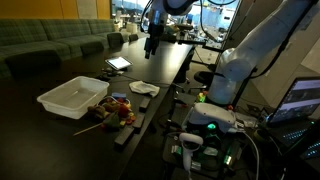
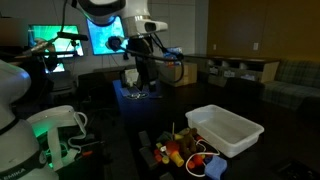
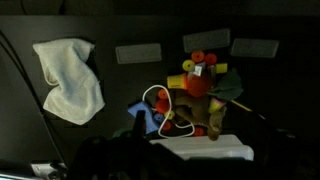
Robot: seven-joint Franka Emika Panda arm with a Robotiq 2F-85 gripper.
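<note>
My gripper [image 1: 152,47] hangs open, high above the dark table, with nothing visible between its fingers. In exterior view 2 it [image 2: 157,68] is near the upper centre, clear of everything on the table. Below lies a loose pile of small colourful toys [image 1: 116,110], with red, yellow, orange, brown and green pieces. A white rectangular bin [image 1: 75,112] stands beside the pile; its visible inside looks empty. A crumpled white cloth [image 3: 70,80] lies at the left in the wrist view. The dark fingers partly cover the bin's edge [image 3: 205,147] there.
Flat grey blocks [image 3: 138,53] lie along the table edge beside the toys. Farther back on the table is a white tablet-like panel [image 1: 119,62]. Much of the dark tabletop [image 1: 35,125] is bare.
</note>
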